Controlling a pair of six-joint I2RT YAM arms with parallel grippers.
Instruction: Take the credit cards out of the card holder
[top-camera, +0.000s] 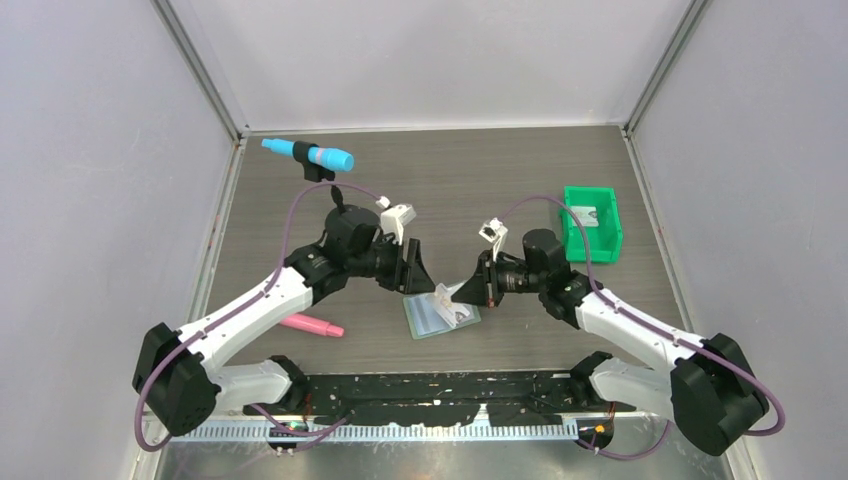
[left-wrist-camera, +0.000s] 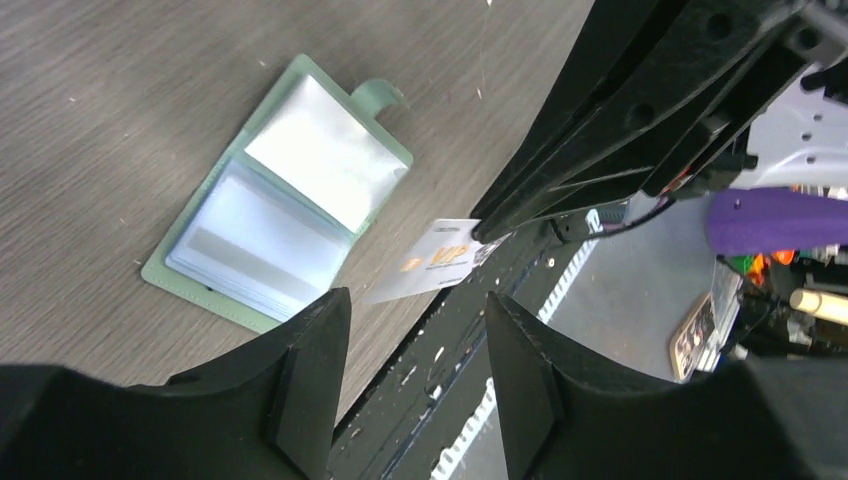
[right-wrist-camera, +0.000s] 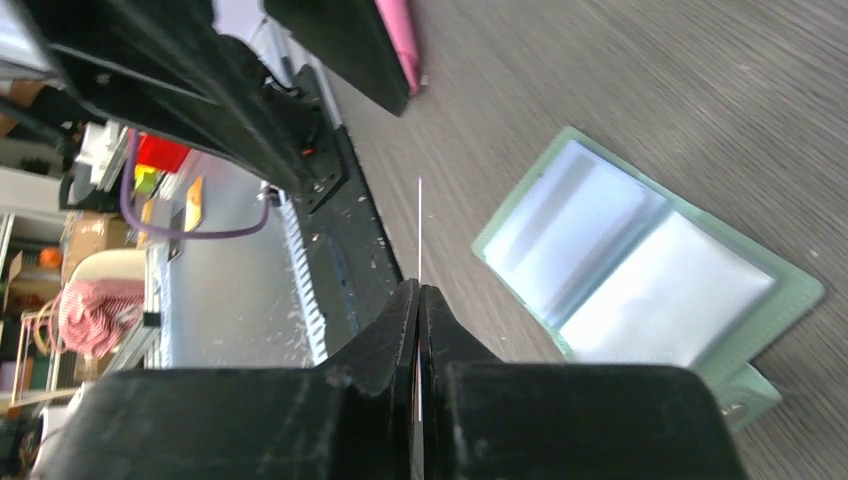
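The pale green card holder (left-wrist-camera: 210, 296) lies open on the table, white and translucent sleeves showing (right-wrist-camera: 662, 297). My right gripper is shut on a white card raised above the holder's side; in the right wrist view the card appears edge-on as a thin line. My left gripper is open, its fingers either side of the lower part of that card in view, with nothing visibly clamped. In the top view the two grippers face each other over the holder (top-camera: 425, 322).
A green bin (top-camera: 605, 240) with a white card inside stands at the right. A blue cylinder (top-camera: 330, 159) on a black stand is at the back left, a pink cylinder (top-camera: 312, 325) at the front left. The back middle is clear.
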